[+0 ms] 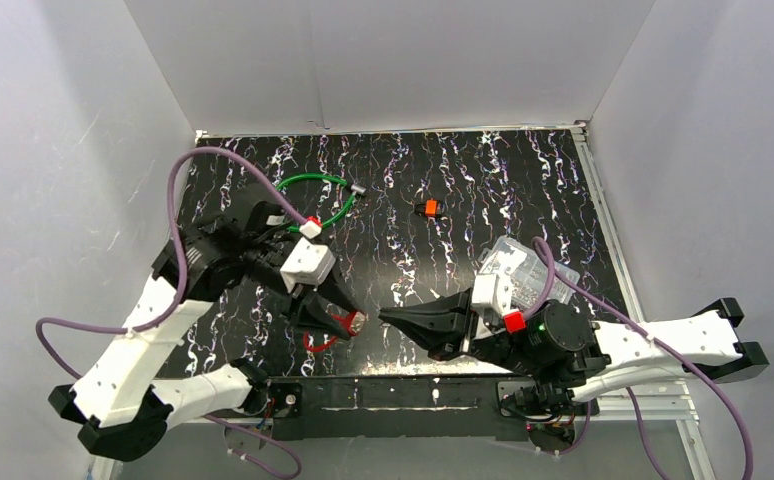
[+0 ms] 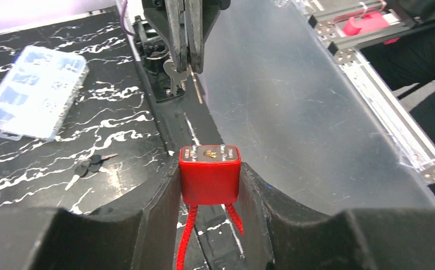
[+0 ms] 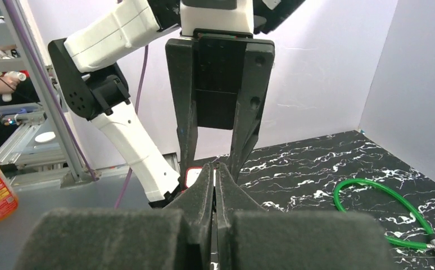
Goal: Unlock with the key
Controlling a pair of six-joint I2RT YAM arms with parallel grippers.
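Observation:
A red padlock [image 2: 210,183] with a red cable shackle stands upright in my left gripper, which is shut on its sides. The metal face with the keyhole [image 2: 210,153] points toward my right gripper. That gripper is shut on a key [image 2: 196,87], whose thin blade sticks out past the fingertips; a second key [image 2: 174,76] hangs beside it. A gap separates blade and lock. From above, the red lock [image 1: 353,323] is just left of the right fingertips [image 1: 388,314]. In the right wrist view, my fingers mostly hide the key and lock.
A clear compartment box [image 1: 533,268] lies on the right of the dark marbled table. Behind are an orange-and-black item [image 1: 429,208] and a green cable lock [image 1: 315,178]. More keys [image 2: 94,163] lie loose on the table.

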